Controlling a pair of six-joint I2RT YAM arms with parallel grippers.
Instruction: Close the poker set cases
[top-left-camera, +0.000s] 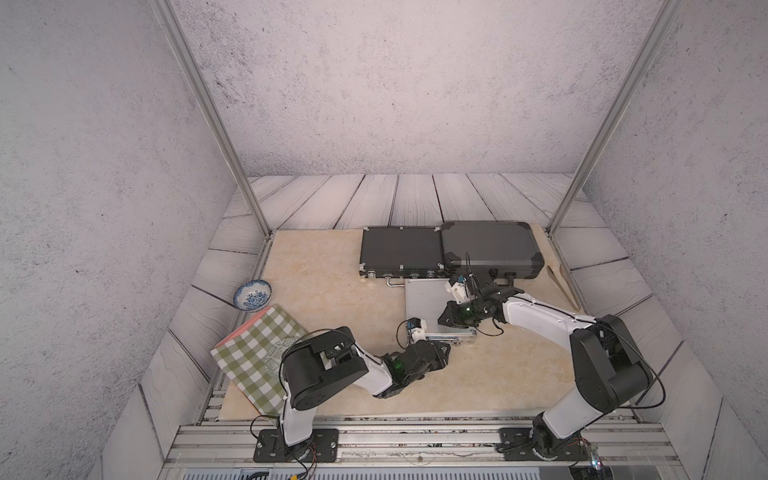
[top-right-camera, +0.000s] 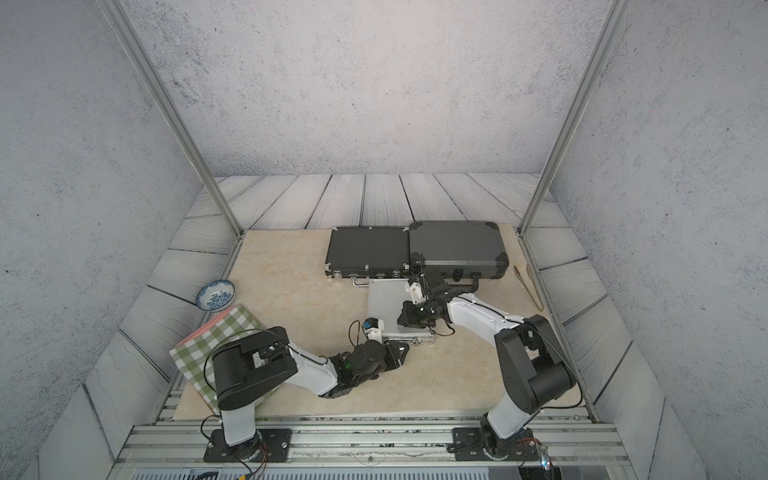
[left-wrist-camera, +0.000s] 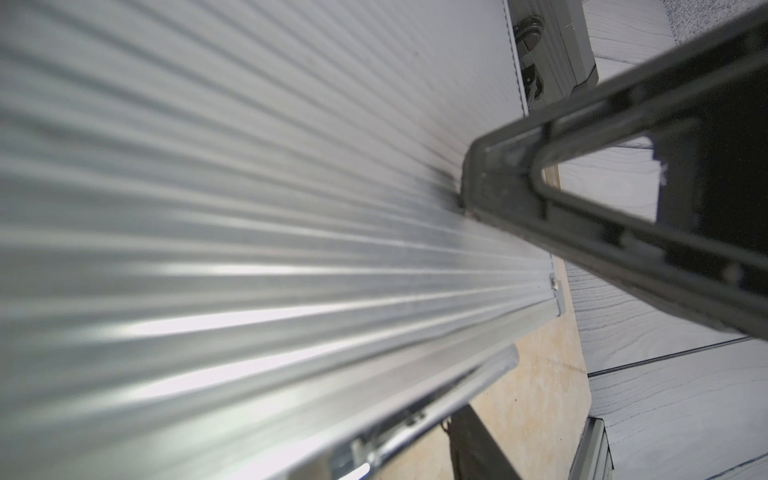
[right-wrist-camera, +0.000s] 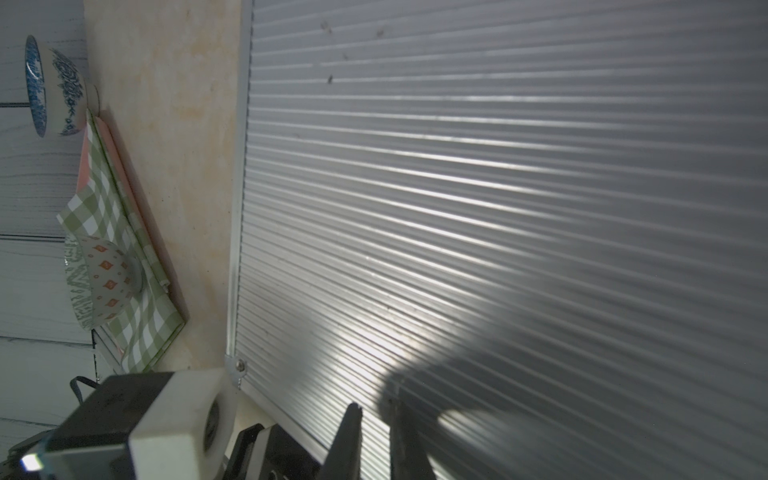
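A silver case (top-left-camera: 424, 292) lies front of center with its ribbed lid down. My left gripper (top-left-camera: 438, 353) is at its front latch edge. In the left wrist view one finger (left-wrist-camera: 512, 180) of my right gripper is against the ribbed aluminium; my left gripper's fingers are at the bottom, by the front latch. My right gripper (top-left-camera: 452, 318) rests low over the lid; in the right wrist view its fingertips look close together near the ribbed surface, with nothing visible between them. A black case (top-left-camera: 400, 248) and a larger grey case (top-left-camera: 492, 244) lie shut at the back.
A blue-white bowl (top-left-camera: 252, 294) and a checked cloth (top-left-camera: 252, 360) are on the left. A wooden utensil (top-left-camera: 564, 288) lies at the right edge. The table's left middle and front right are clear.
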